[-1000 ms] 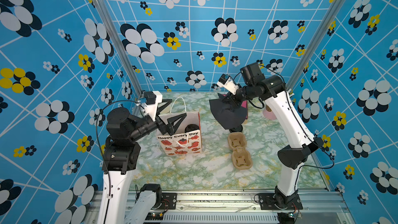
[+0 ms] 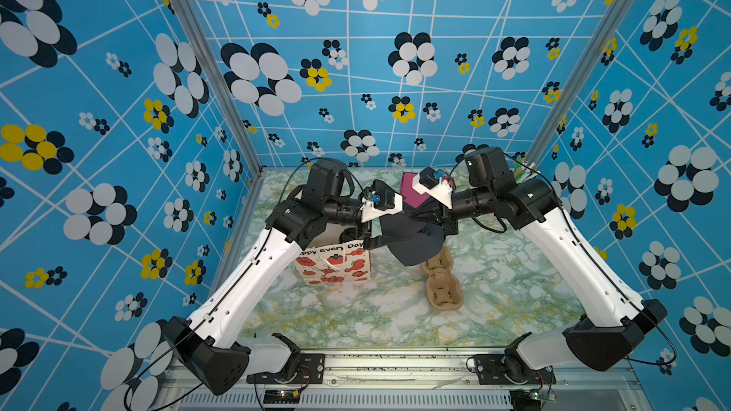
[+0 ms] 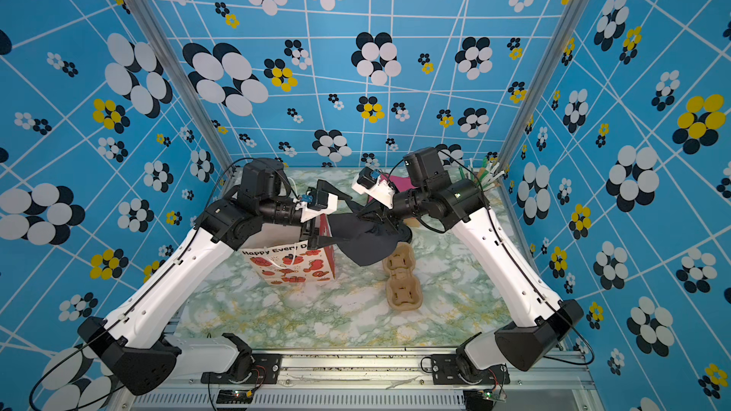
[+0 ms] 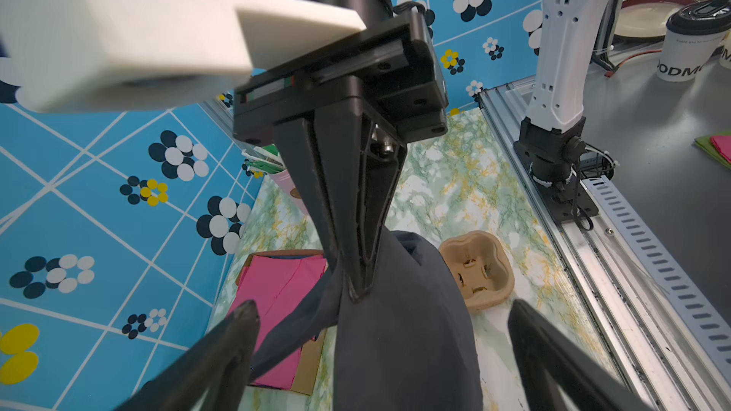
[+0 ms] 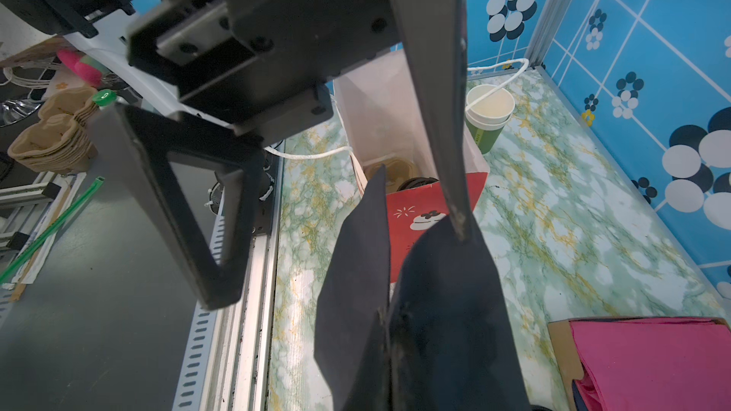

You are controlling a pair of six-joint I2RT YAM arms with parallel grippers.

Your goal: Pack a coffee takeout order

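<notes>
A dark grey napkin hangs in the air above the middle of the table, with my right gripper shut on it. In the left wrist view the right gripper's fingers pinch the upper part of the cloth. My left gripper is open and has come up to the napkin from the left; its fingertips stand apart on either side of the cloth. Below the left arm stands the paper bag marked "Happy Every Day". Inside it, the right wrist view shows a brown carrier and something dark.
A brown cup carrier lies in front of the napkin. Behind are a box of pink napkins and a cup of straws. Stacked cups stand beside the bag. The front table has a cup, a plate, napkins and cup carriers on it.
My left gripper has moved right, from above the bag to the napkin. The right gripper, still pinching the napkin, has come nearer the front.
</notes>
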